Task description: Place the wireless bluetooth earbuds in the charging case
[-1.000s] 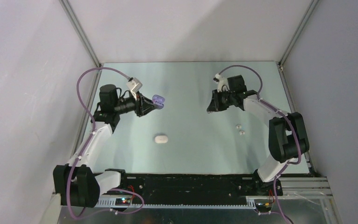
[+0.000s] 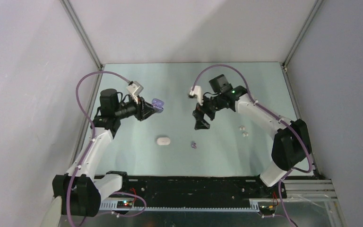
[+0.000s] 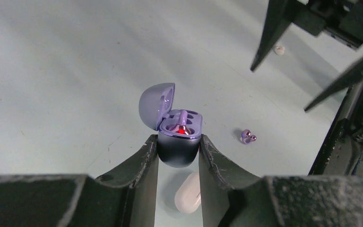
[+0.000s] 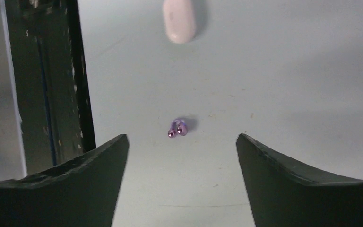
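My left gripper is shut on the purple charging case (image 3: 179, 142), lid raised; one purple earbud shows in it beside a red light, in the left wrist view. A loose purple earbud (image 2: 194, 144) lies on the table, also in the left wrist view (image 3: 247, 137) and the right wrist view (image 4: 177, 127). My right gripper (image 2: 202, 118) hangs open above and behind that earbud, fingers spread on either side of it in the right wrist view, nothing between them.
A white oblong case (image 2: 163, 141) lies left of the loose earbud. Two small white items (image 2: 243, 131) lie to the right. The table's front edge has a black rail (image 2: 194, 182). Much of the middle is clear.
My right gripper moved left and toward the front from about a second ago and opened; the purple earbud now shows on the table below it. The left gripper barely moved.
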